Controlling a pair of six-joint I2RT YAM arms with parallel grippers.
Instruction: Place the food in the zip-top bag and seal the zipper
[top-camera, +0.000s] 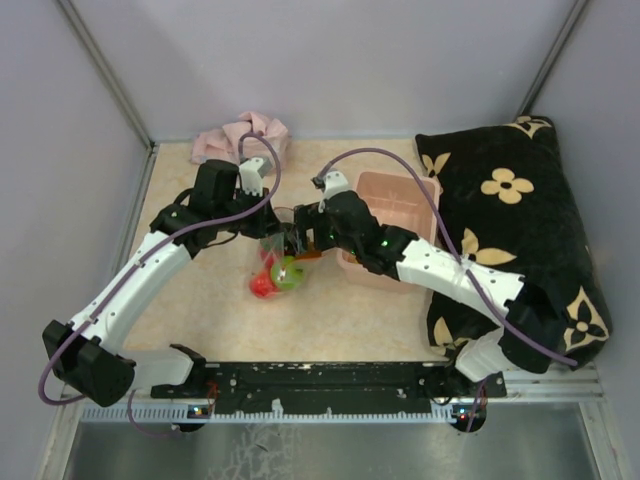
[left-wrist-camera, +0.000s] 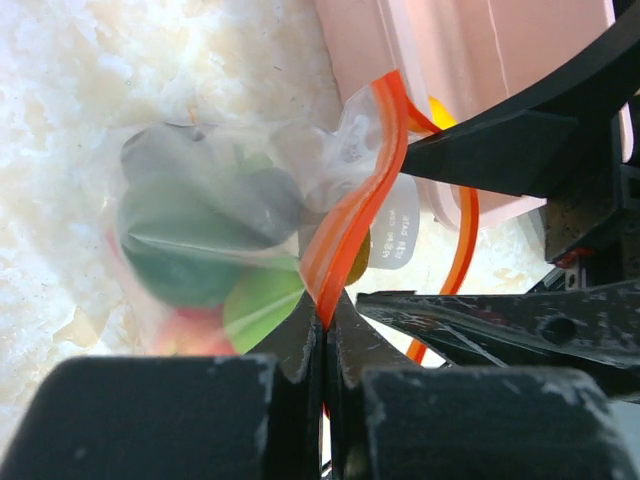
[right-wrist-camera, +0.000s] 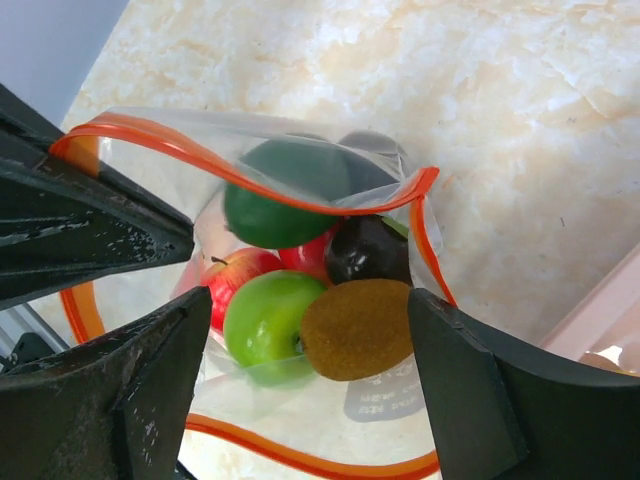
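The clear zip bag (right-wrist-camera: 250, 432) with orange zipper stands mid-table, holding a green apple (right-wrist-camera: 264, 320), red apple (right-wrist-camera: 230, 272), avocado (right-wrist-camera: 285, 210), dark fruit (right-wrist-camera: 365, 250) and brown kiwi (right-wrist-camera: 355, 328). My left gripper is shut on the bag's zipper edge. My right gripper (top-camera: 310, 225) stands open over the bag's mouth, its two black fingers either side of it in the right wrist view.
A pink container (top-camera: 395, 195) sits right of the bag, a pink cloth (top-camera: 220, 142) at the back left, a black patterned cushion (top-camera: 510, 230) at the right. The table's front and left are clear.
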